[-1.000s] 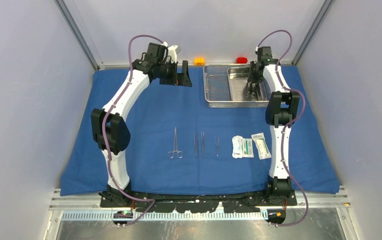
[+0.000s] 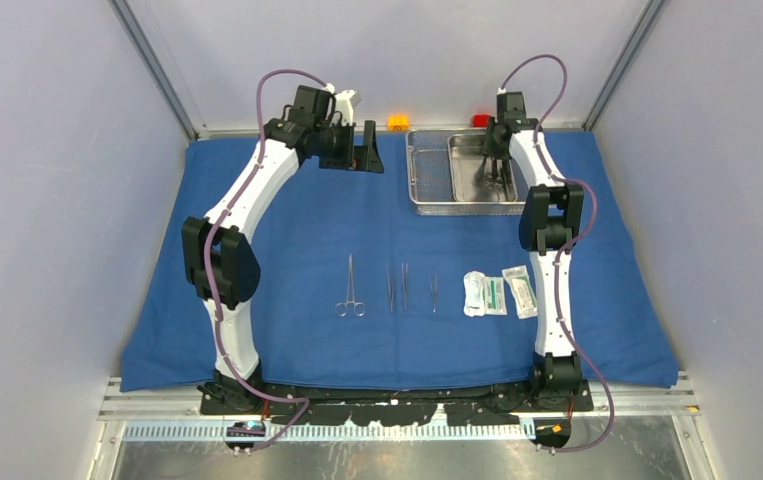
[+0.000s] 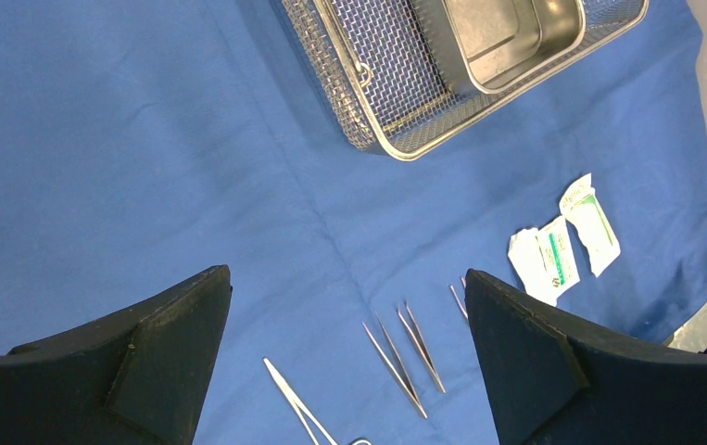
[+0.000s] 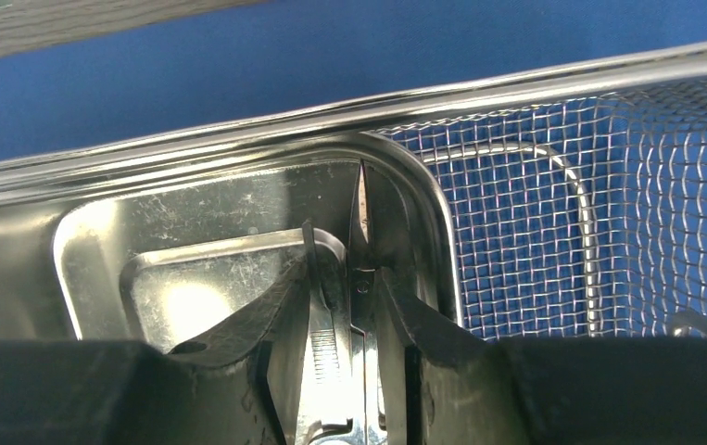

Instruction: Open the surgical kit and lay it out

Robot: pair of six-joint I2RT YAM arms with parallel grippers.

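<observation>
Inside the mesh basket [image 2: 429,209] sits a smaller steel tray [image 2: 468,170]. My right gripper is low in this tray, its fingers a little apart. Scissors [image 4: 362,218], points away, lie between the fingertips, next to a slim scalpel-like tool [image 4: 312,255]; no firm hold shows. The left gripper [image 2: 353,152] hangs wide open and empty over the cloth, left of the basket. Laid out in front are a ringed clamp [image 2: 351,290], tweezers [image 3: 396,369] and a thin tool [image 2: 434,292]. Two packets lie right of them: a white-and-green one [image 2: 493,296] and a slanted one [image 2: 520,291].
Blue cloth [image 2: 307,220] is bare left of the basket and between basket and laid-out tools. In the basket, right of the tray in the right wrist view, a looped wire handle [image 4: 587,222] lies near the mesh. A yellow block [image 2: 397,123] and red block [image 2: 481,120] stand behind.
The small tray slid a little left in the basket. My right gripper moved left overall and stays over the tray's right part. The left arm is still.
</observation>
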